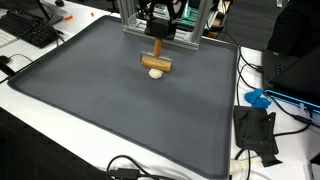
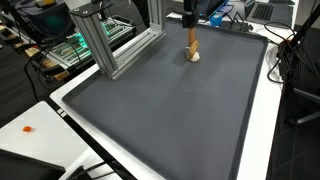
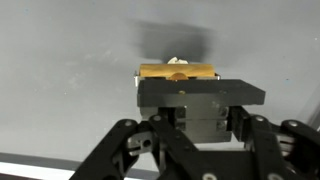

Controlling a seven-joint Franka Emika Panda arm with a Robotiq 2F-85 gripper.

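Note:
A wooden mallet hangs upright from my gripper (image 1: 158, 36), its handle (image 1: 157, 47) running up between the shut fingers and its cylindrical head (image 1: 156, 62) lying crosswise below. In exterior view 2 the mallet (image 2: 193, 42) appears end-on, above a small pale round object (image 2: 193, 57) on the grey board. The same pale object (image 1: 155, 73) shows just in front of the head in exterior view 1. The wrist view has the mallet head (image 3: 176, 71) past the dark fingers, partly covering the pale object; whether the two touch, I cannot tell.
The grey board (image 1: 95, 95) is otherwise clear, with wide free room to the left and front. A metal frame (image 2: 130, 52) stands along one edge. A blue item (image 1: 257, 98) and a black device (image 1: 255, 130) lie beyond the right edge.

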